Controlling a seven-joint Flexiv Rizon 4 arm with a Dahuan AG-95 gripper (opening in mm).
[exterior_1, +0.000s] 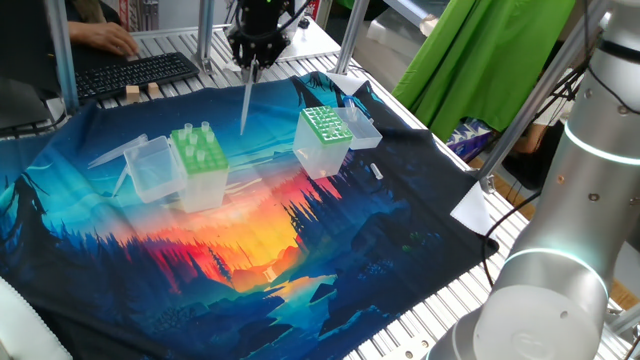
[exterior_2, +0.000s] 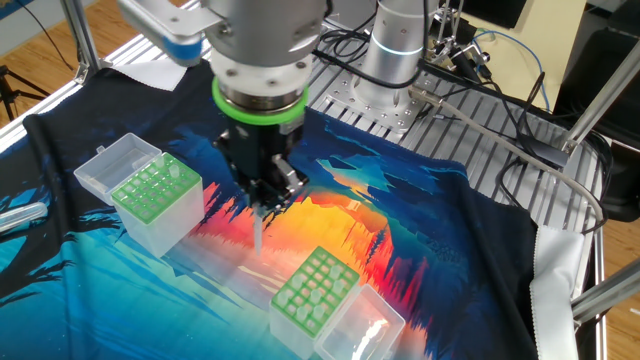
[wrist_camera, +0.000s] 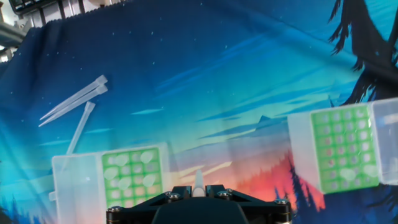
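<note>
My gripper (exterior_1: 251, 68) is shut on a clear pipette tip (exterior_1: 246, 105), which hangs point down above the cloth. In the wrist view the tip (wrist_camera: 198, 183) sticks out between the fingertips. One green-topped rack (exterior_1: 200, 150) has several tips standing up out of it; its clear lid lies open beside it. The other green-topped rack (exterior_1: 326, 126) shows mostly empty holes, and also has an open lid. The gripper is over the space between the two racks, apart from both, as exterior view 2 shows with the tip (exterior_2: 258, 232) in the gap.
Loose tips (wrist_camera: 74, 99) lie on the cloth beyond the rack with several tips. A small white piece (exterior_1: 376, 171) lies near the other rack. A keyboard (exterior_1: 135, 75) and a person's hand (exterior_1: 105, 38) are at the back left. The cloth's middle is clear.
</note>
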